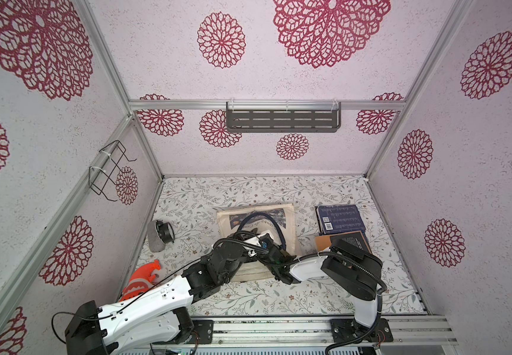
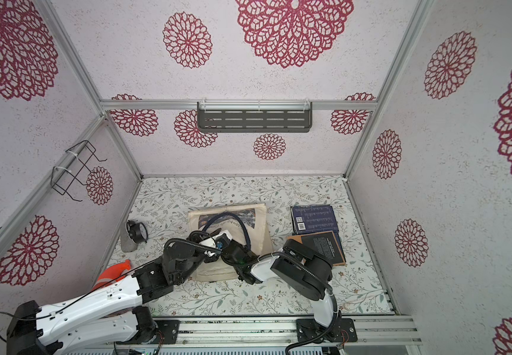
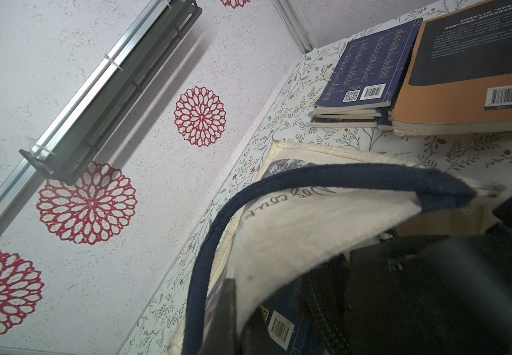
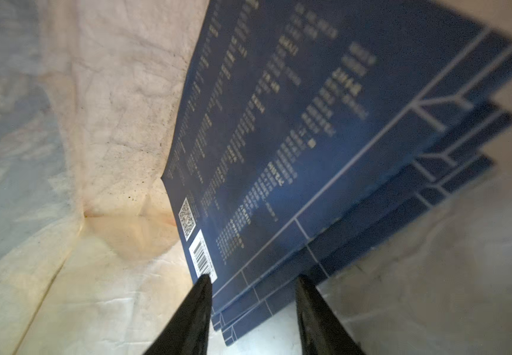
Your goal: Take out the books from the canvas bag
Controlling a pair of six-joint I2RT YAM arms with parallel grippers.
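The canvas bag (image 1: 285, 219) lies mid-table with its navy handle (image 3: 327, 177) arched. In the left wrist view my left gripper is shut at the bag's pale fabric, holding it raised. In the right wrist view, inside the bag, several navy books (image 4: 303, 136) lie stacked at a slant. My right gripper has its fingertips at the stack's lower edge, with a gap between them; whether they grip a book is unclear. Both wrists crowd over the bag in the top views, hiding much of it.
Books in navy (image 1: 339, 217) and orange-black (image 2: 321, 248) lie right of the bag. A grey object (image 1: 156, 233) and an orange one (image 1: 140, 278) sit at the left. A wire rack (image 1: 105, 171) is on the left wall. The table's back is clear.
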